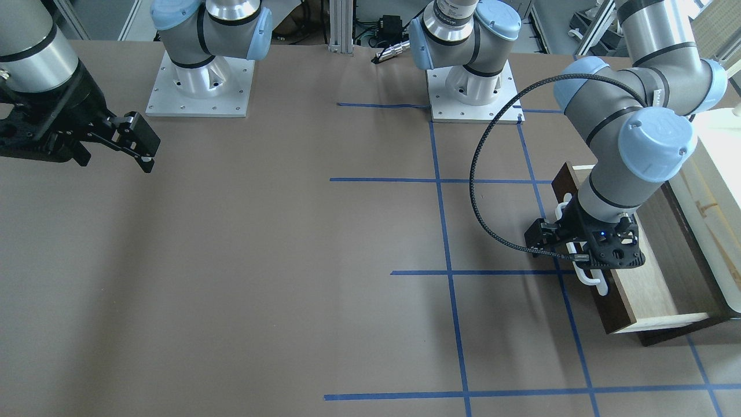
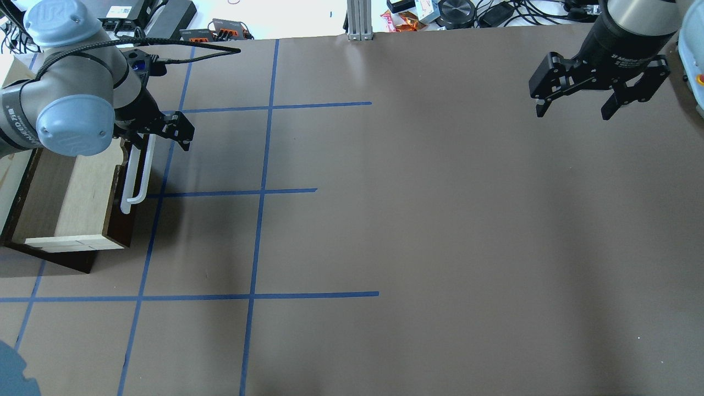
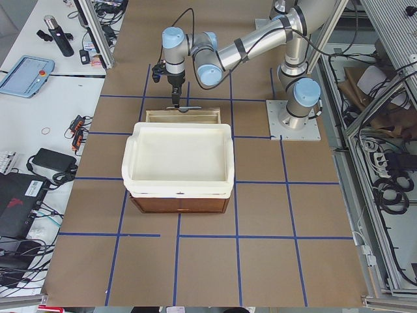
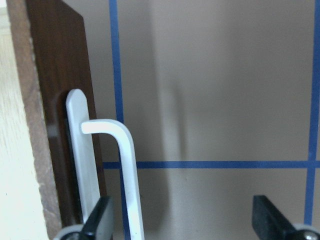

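Note:
A wooden drawer [image 1: 653,292] juts from a box under a white tray [image 3: 178,160]; its white bar handle [image 4: 129,170] is on the dark front panel [image 2: 119,227]. My gripper is over the handle, with its two black fingertips wide apart at the bottom of the wrist view, the handle running beside the left one. In the top view the gripper [image 2: 165,125] sits at the upper end of the handle. It is open, and I see nothing clamped in it.
Another black gripper [image 1: 104,139] hangs at the left of the front view. The two arms' bases stand at the back. The taped floor [image 1: 292,243] in front of the drawer is clear.

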